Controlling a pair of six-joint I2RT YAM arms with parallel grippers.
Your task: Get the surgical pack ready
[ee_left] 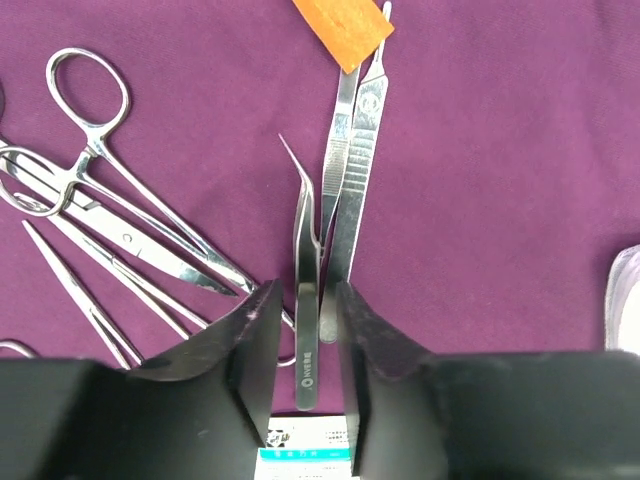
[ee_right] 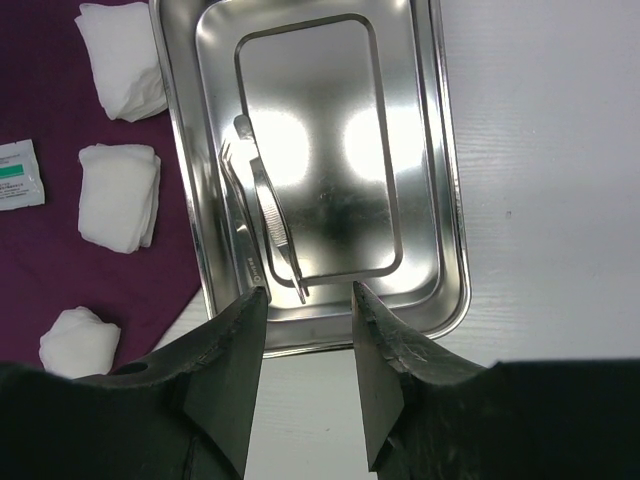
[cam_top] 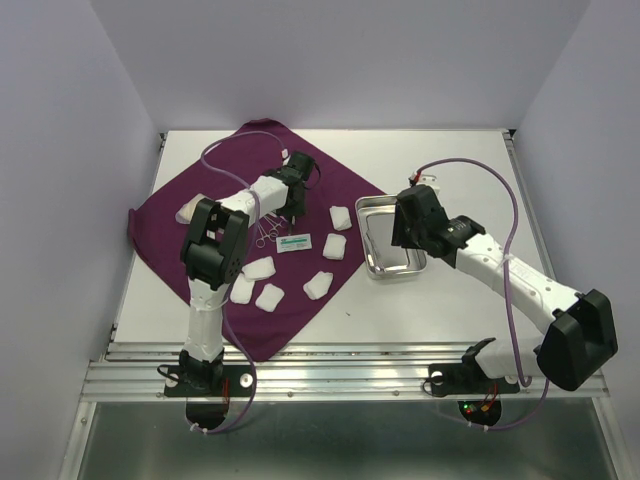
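My left gripper is lowered over the instruments on the purple cloth (ee_left: 480,150), its fingers apart on either side of the dark curved tweezers (ee_left: 306,340). A flat-handled steel instrument (ee_left: 356,160) lies beside them to the right; scissors and clamps (ee_left: 150,240) lie to the left. The steel tray (ee_right: 315,150) holds two tweezers (ee_right: 265,200) along its left side. My right gripper hangs over the tray's near end, its fingers apart with nothing seen between them.
Gauze pads (cam_top: 335,246) and a packet (cam_top: 294,243) lie on the cloth between the left arm and the tray. An orange blade packet (ee_left: 342,25) lies above the instruments. White table (cam_top: 470,180) is clear around the tray.
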